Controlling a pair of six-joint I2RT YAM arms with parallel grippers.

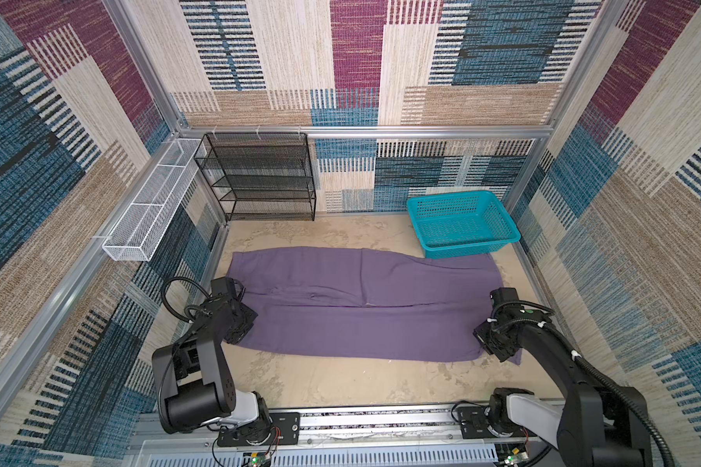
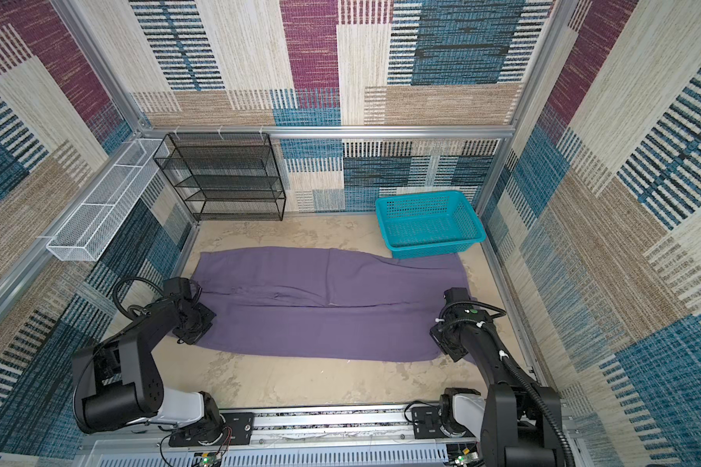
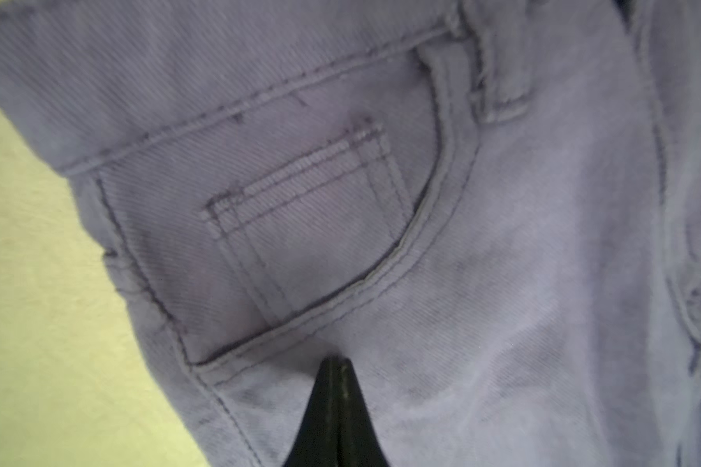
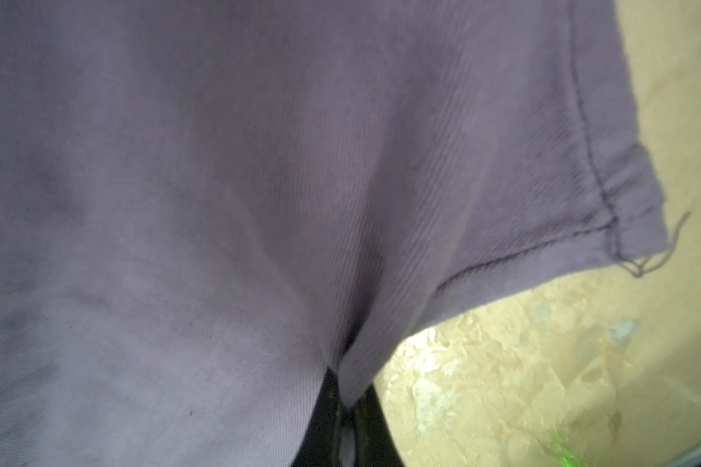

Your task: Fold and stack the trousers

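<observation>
Purple trousers (image 1: 366,330) lie spread lengthwise across the table, legs side by side. My left gripper is shut over the waistband end at the left, by a pocket (image 3: 311,218), with nothing visible between its fingers. My right gripper is at the leg end on the right, shut on a pinched fold of the trousers' fabric near the hem corner (image 4: 631,225), which pulls the cloth into a crease.
A teal basket (image 1: 463,245) stands at the back right against the trousers' far edge. A black wire rack (image 1: 257,183) is at the back left, a white wire shelf (image 1: 152,202) on the left wall. The front table strip (image 1: 350,377) is clear.
</observation>
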